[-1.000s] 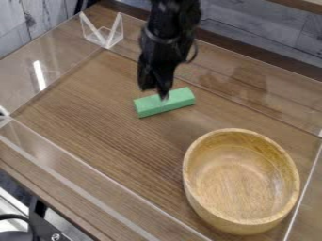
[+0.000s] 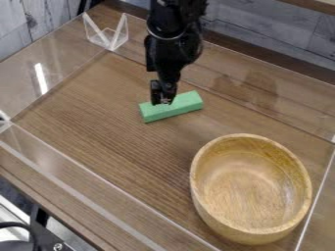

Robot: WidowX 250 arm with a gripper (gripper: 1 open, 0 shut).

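Observation:
My black gripper (image 2: pixel 164 90) hangs over the upper middle of the wooden table, open, its fingertips just above and at the left end of a green rectangular block (image 2: pixel 181 106). The block lies flat on the table. Whether the fingertips touch it cannot be told from this view.
A large round wooden bowl (image 2: pixel 252 221) fills the lower right. The table's left and back edges (image 2: pixel 291 7) have raised borders, with clear plastic pieces at the left. The left and middle of the table are clear. Dark cables show at the bottom left corner.
Compared with about a second ago, my gripper has come down toward the green block. The block and bowl look unmoved.

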